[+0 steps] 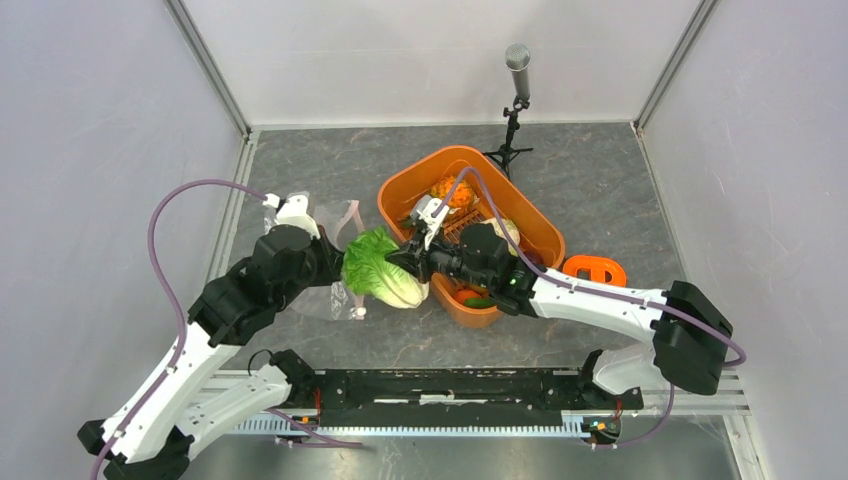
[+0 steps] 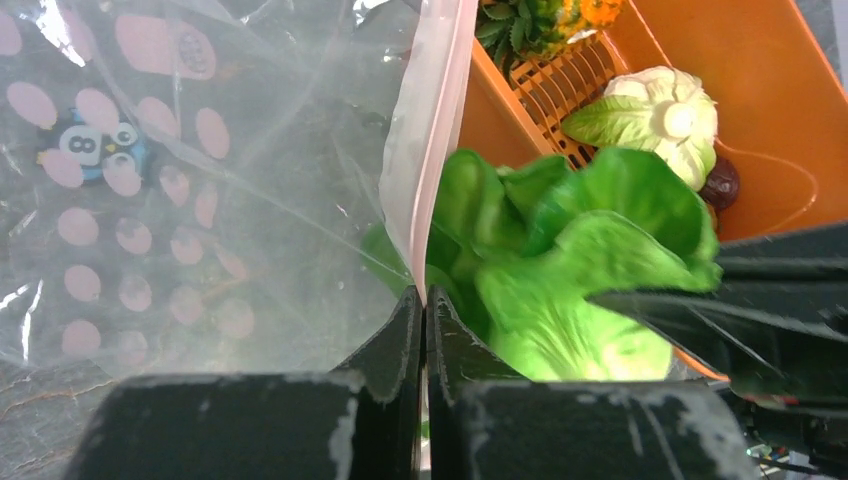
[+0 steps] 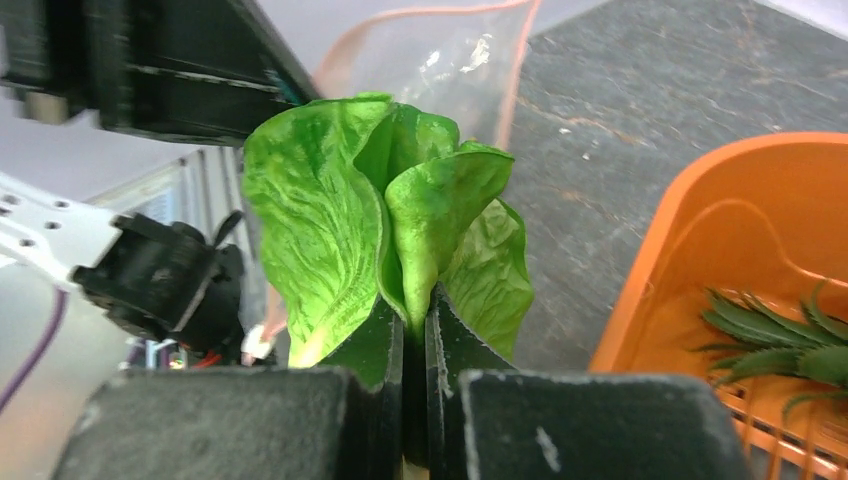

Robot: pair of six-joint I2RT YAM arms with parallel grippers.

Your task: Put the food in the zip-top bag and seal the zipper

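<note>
The clear zip top bag (image 2: 250,200), printed with pink dots, has a pink zipper edge (image 2: 437,150). My left gripper is shut on that edge, and the bag spreads out to its left. A green leafy lettuce (image 1: 377,268) lies right at the bag's mouth in the top view, with my right gripper (image 1: 403,258) shut on it. Leaves of the lettuce (image 3: 400,200) rise from between the tips of my right gripper. Some green shows through the film beside the zipper edge in the left wrist view; how far the lettuce is inside cannot be told.
An orange basket (image 1: 535,215) stands close to the right of the lettuce, holding a pineapple-like item (image 1: 455,192), a cauliflower (image 2: 665,120) and other produce. An orange object (image 1: 594,270) lies beyond it. A microphone on a stand (image 1: 518,75) is at the back.
</note>
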